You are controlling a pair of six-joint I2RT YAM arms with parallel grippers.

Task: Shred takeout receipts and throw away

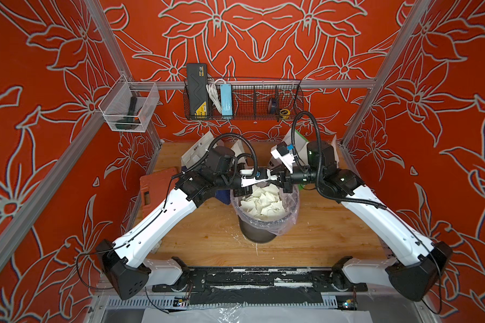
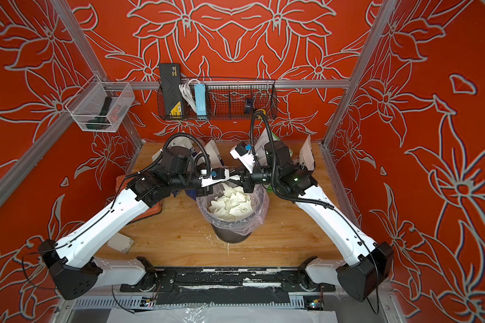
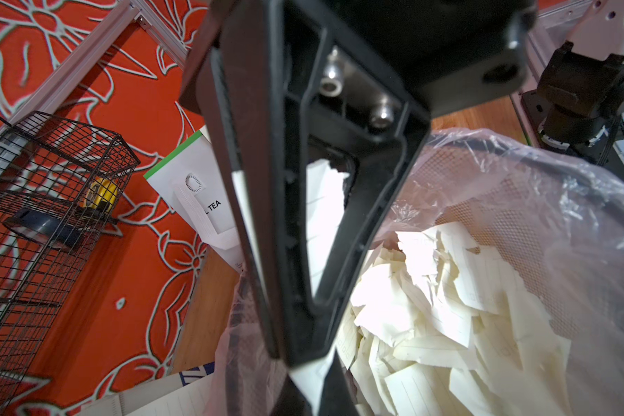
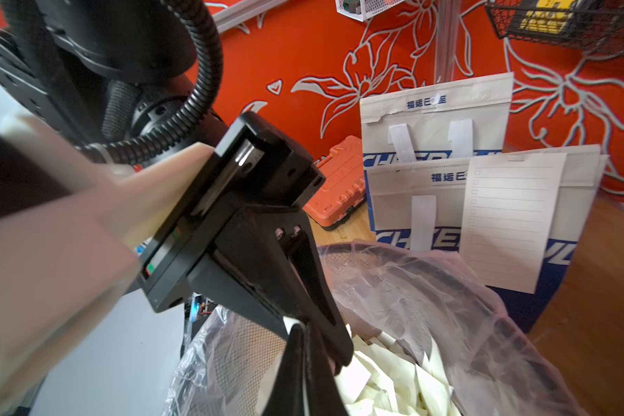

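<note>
Over the bin my left gripper and right gripper meet tip to tip, both shut. A white paper piece (image 3: 322,218) shows through the frame of the right gripper's fingers in the left wrist view, and its pale tip runs down between the left fingertips. In the right wrist view only a small white corner is visible at the tips. Below them, many torn cream paper scraps (image 1: 262,202) fill the dark bin (image 1: 257,232), which has a translucent pinkish liner (image 1: 288,219).
Behind the bin stand takeout bags (image 4: 423,183), one with a lined receipt (image 4: 513,215) on its front. A white bag with a green edge (image 3: 194,183) stands at the back right. An orange case (image 1: 159,188) lies left. The front table is mostly clear.
</note>
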